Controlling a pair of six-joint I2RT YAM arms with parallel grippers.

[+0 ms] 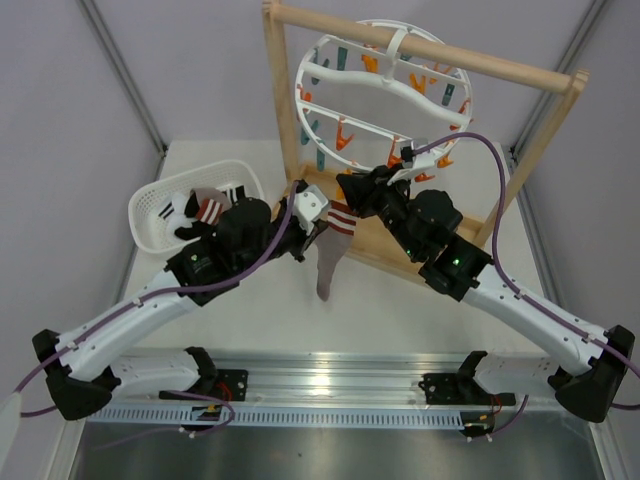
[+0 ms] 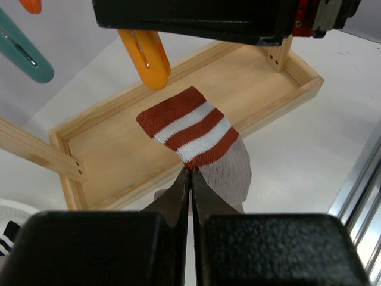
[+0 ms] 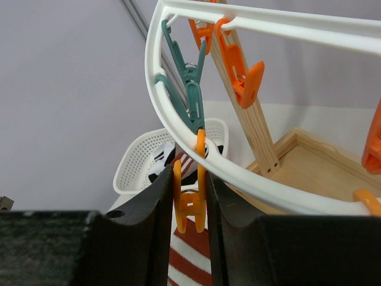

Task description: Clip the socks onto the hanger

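Observation:
A grey sock with red and white striped cuff (image 1: 333,255) hangs from my left gripper, which is shut on its cuff, below the hanger. My right gripper is shut on an orange clip on the rim of the white round hanger; in the left wrist view the orange clip (image 2: 152,65) points down just above the sock's cuff. Other orange and teal clips hang around the hanger.
A white basket (image 1: 150,220) of socks stands at the back left. The wooden stand (image 1: 420,40) carries the hanger. The table's front is clear apart from the arms.

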